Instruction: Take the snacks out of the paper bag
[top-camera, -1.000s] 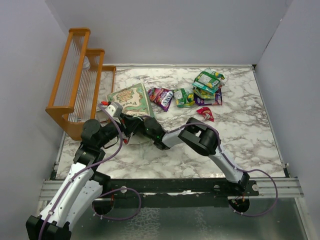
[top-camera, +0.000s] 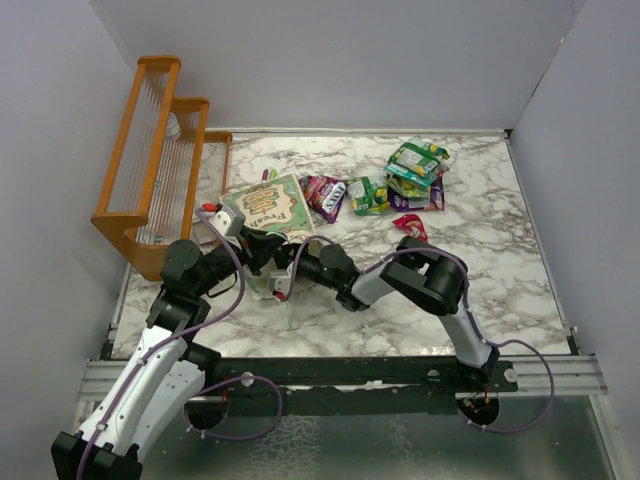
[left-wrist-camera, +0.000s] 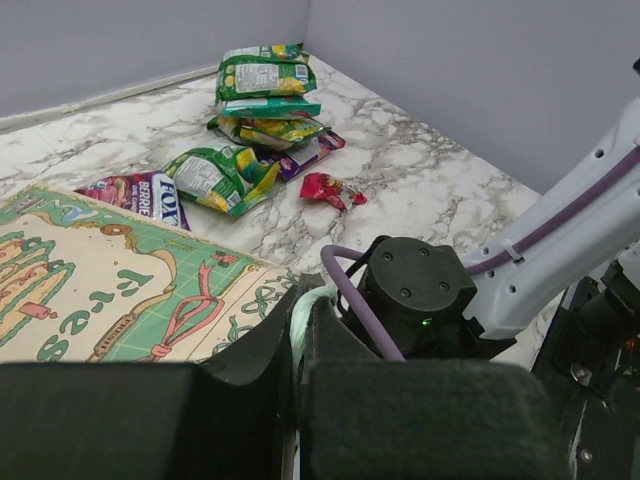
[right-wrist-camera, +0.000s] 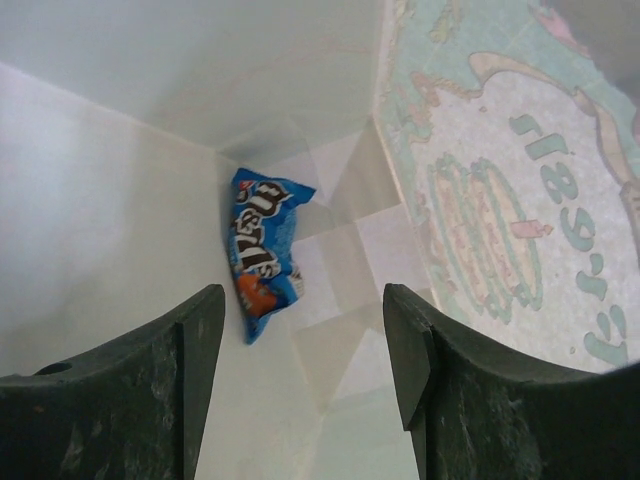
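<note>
The paper bag (top-camera: 265, 208) lies at the left of the table, its printed face up, also filling much of the left wrist view (left-wrist-camera: 120, 290). My left gripper (top-camera: 262, 245) is shut on the pale rim of the bag, seen as a thin edge between its fingers. My right gripper is open inside the bag's mouth, nothing between its fingertips; a small blue snack packet (right-wrist-camera: 262, 240) lies deeper in the bag, beyond them.
A stack of snack packets (top-camera: 418, 170) sits at the back right, with purple (top-camera: 322, 195) and green (top-camera: 367, 195) packets beside the bag and a red one (top-camera: 412, 226) below. A wooden rack (top-camera: 150, 170) stands at the left.
My right arm and gripper have moved back to the right, away from the left gripper. The left arm stays in place.
</note>
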